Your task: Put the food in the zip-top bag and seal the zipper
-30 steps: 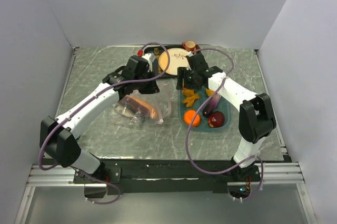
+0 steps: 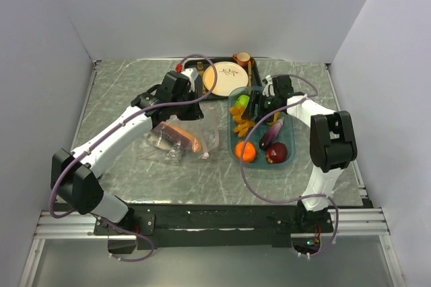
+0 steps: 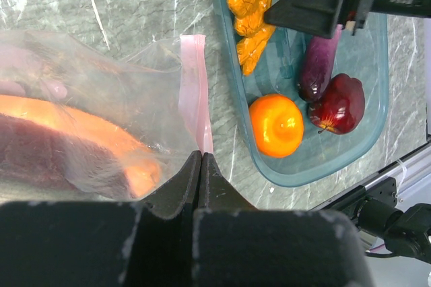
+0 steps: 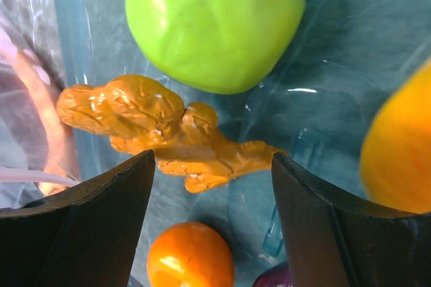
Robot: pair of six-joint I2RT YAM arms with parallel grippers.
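Note:
The clear zip bag (image 3: 135,78) lies on the table with long orange and brown food inside; my left gripper is shut at its pink zipper edge, though whether the edge is between the fingertips is unclear. My right gripper is open over an orange ginger-like piece (image 4: 135,108) in the blue bin (image 2: 266,162). Around that piece are a green fruit (image 4: 212,21), a yellow fruit (image 4: 397,152), an orange (image 3: 276,125), a purple eggplant (image 3: 316,65) and a red apple (image 3: 337,104).
A dark tray with a cream plate (image 2: 224,78) and a mug (image 2: 242,58) sits at the back. The table is clear in front of the bag and at the left.
My right gripper has moved rightward over the bin, away from the bag side. My left arm has stayed where it was.

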